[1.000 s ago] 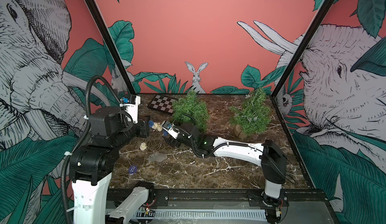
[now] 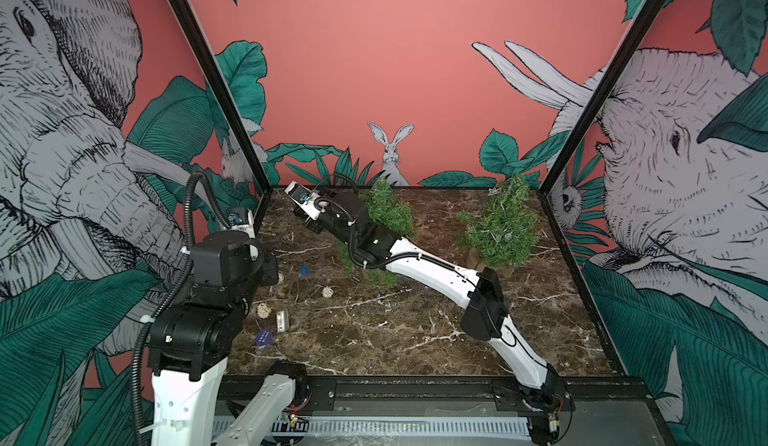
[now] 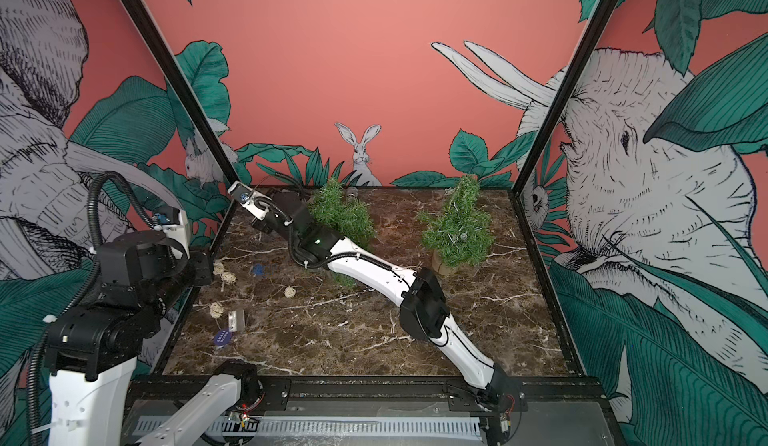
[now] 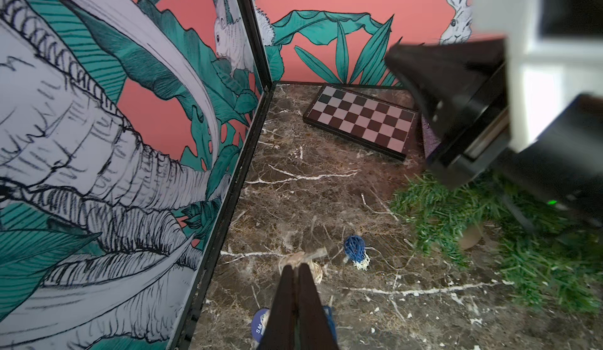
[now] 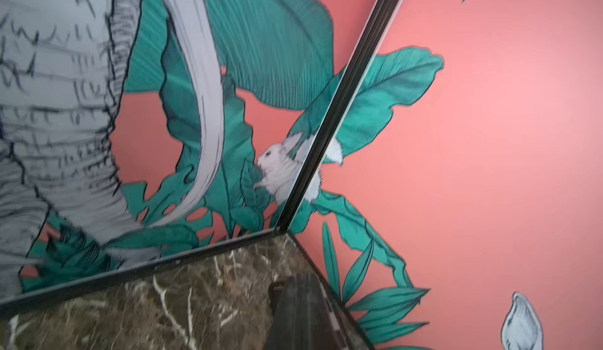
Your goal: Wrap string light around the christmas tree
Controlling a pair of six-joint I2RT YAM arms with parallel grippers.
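Observation:
Two green trees stand on the marble table: one partly behind the right arm, the other further right. Ball ornaments of the string light lie loose at left: blue and cream. A small pale box lies among them beside a blue round tag. My left gripper is shut above the left part of the table, a tan ball partly behind its tips; nothing shows held. My right gripper, raised near the back left corner, is shut too, with nothing visible between its fingers.
A checkered board lies at the back left, hidden from above by the right arm. A black frame and painted walls bound the table. Front middle and right of the table are clear.
The right arm has swung left, backward and upward, covering the board. Its gripper has closed without catching the string light, whose balls it was reaching a second ago. My left arm has shifted somewhat. The balls between the two grippers now lie spread on the table, and the box has moved left.

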